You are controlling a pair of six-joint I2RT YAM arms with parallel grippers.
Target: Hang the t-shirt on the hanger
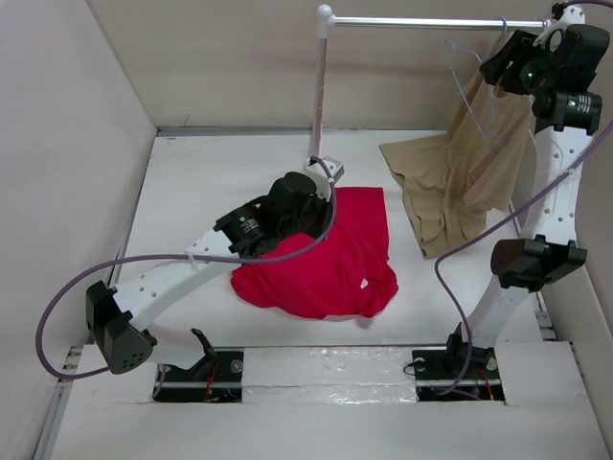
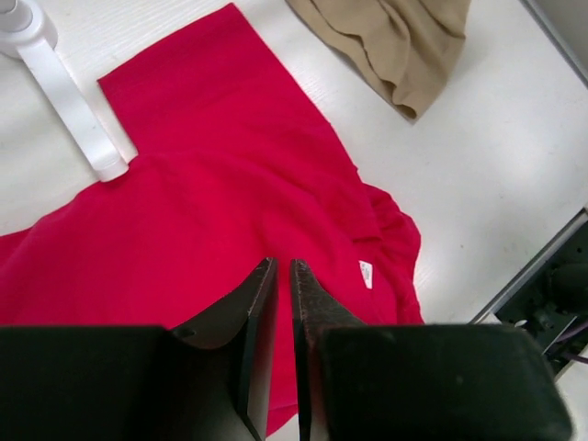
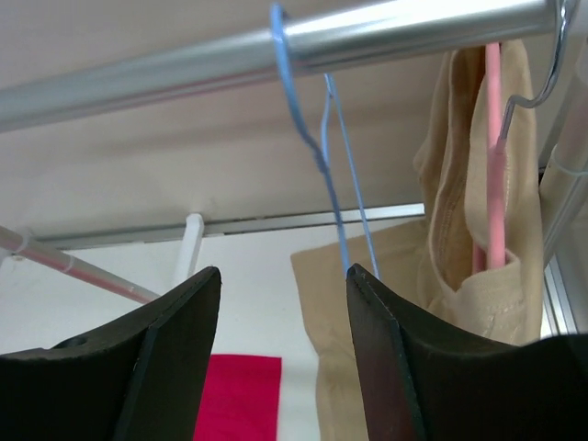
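The red t-shirt lies on the white floor, partly under my left gripper, whose fingers are close together with a narrow gap and nothing visible between them. My right gripper is open up by the rail, facing a blue wire hanger that hangs from it. A tan cloth hangs at the rail's right end on a pink hanger, its lower part spreading onto the floor.
The rack's post stands behind the red shirt, with its white foot beside the cloth. Bare floor lies to the left. Side walls border the space.
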